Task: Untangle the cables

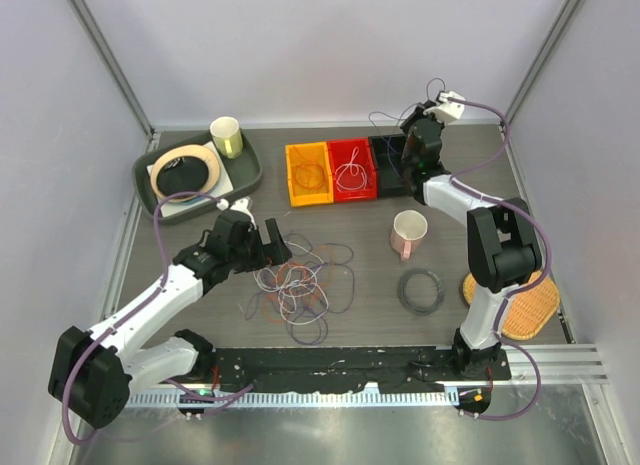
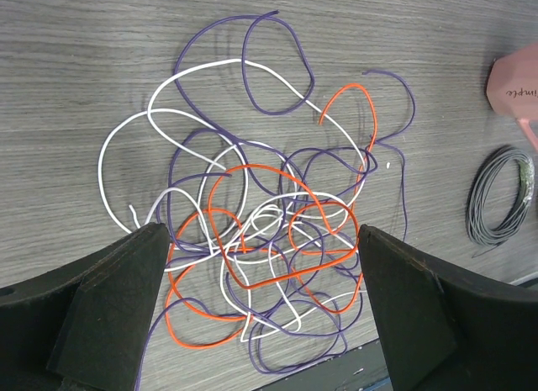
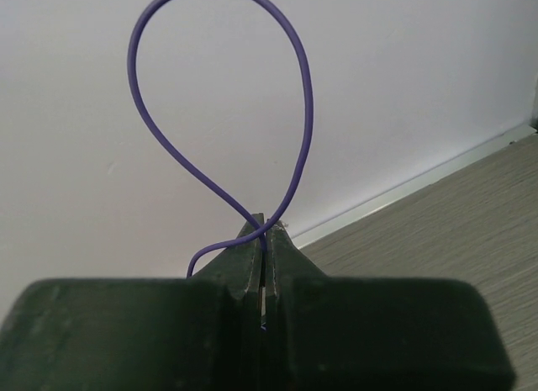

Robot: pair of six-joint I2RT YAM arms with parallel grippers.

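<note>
A tangle of white, orange and purple cables (image 2: 277, 231) lies on the table in front of my left gripper. That gripper is open above the pile, nothing between its fingers. My right gripper is shut on a purple cable (image 3: 306, 113), which loops up above the fingertips. In the top view this cable hangs down toward the black bin (image 1: 392, 173) at the back. The yellow bin (image 1: 294, 190) holds an orange cable (image 1: 310, 175); in the red bin (image 1: 350, 194) lies a white cable (image 1: 352, 173).
A pink mug (image 1: 407, 230) and a coil of grey wire (image 1: 421, 291) stand right of the tangle. At the back left is a dark tray (image 1: 250, 177) with a cup (image 1: 227, 135). A woven mat (image 1: 530, 310) lies at the right edge.
</note>
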